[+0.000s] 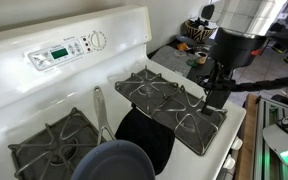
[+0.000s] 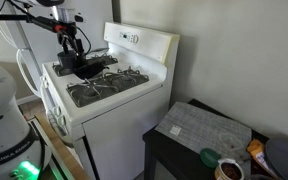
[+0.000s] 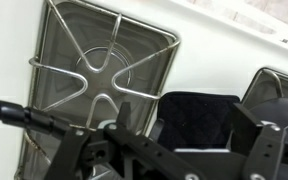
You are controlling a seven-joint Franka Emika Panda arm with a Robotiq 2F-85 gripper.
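Note:
My gripper (image 1: 216, 98) hangs above the right-hand burners of the white stove, its fingers apart. A dark cloth-like pad (image 1: 146, 138) lies flat in the middle of the stovetop. Beside it, a grey frying pan (image 1: 114, 162) rests over the left front burner, its handle pointing toward the control panel. In the wrist view the pad (image 3: 196, 120) appears beyond the open fingers (image 3: 122, 115), with nothing held between them. Part of the pan (image 3: 281, 118) shows at the right edge there.
Burner grates (image 1: 152, 90) stand at the right of the stove, with another grate (image 1: 56, 145) at the left. The control panel (image 1: 69, 50) rises along the back. A dark side table (image 2: 189, 135) holds several items, including a green lid (image 2: 209, 157).

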